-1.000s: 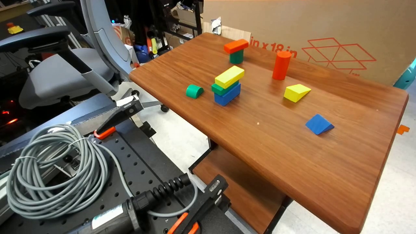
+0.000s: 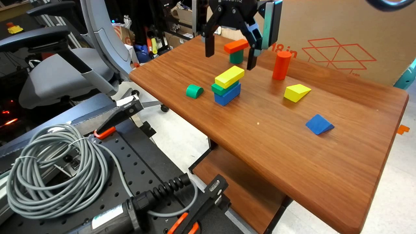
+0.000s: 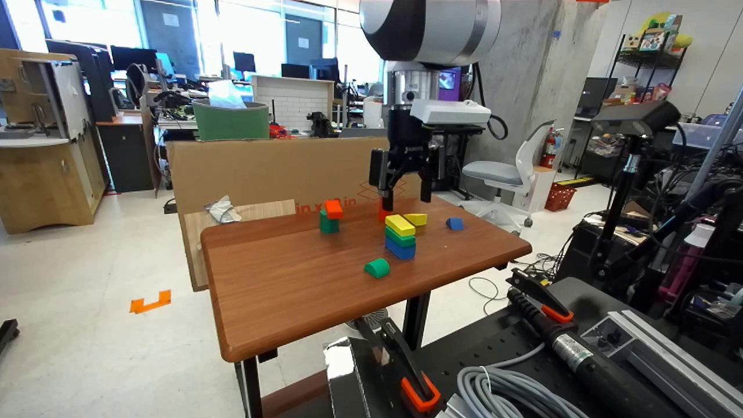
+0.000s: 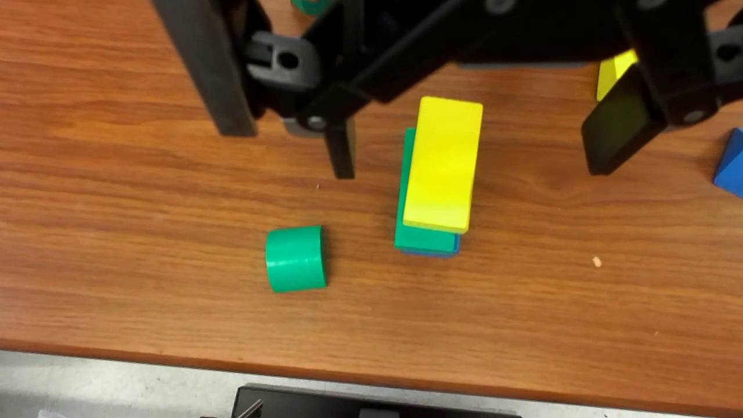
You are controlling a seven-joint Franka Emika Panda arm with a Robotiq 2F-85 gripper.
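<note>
A yellow block [image 4: 443, 164] tops a stack, with a green block [image 4: 425, 238] under it and a blue block [image 2: 227, 95] at the bottom. The yellow one sits slightly off from the green one. Above this stack is my gripper [image 2: 230, 58], its fingers wide open and nothing between them. In the wrist view, one of its fingers [image 4: 341, 150] is left of the stack and the other to the right. Left of the stack lies a green half-round block [image 4: 296, 258], apart from it.
Behind the stack, an orange-red block [image 2: 236, 46] lies across a green block [image 2: 236, 57]. A red cylinder [image 2: 281, 65] stands upright near the back. To the right are a yellow wedge [image 2: 296, 93] and a blue wedge [image 2: 319, 124]. The table's front right is clear.
My gripper has come down into exterior view 1 from above and now hangs over the stack, open. The blocks have not moved.
</note>
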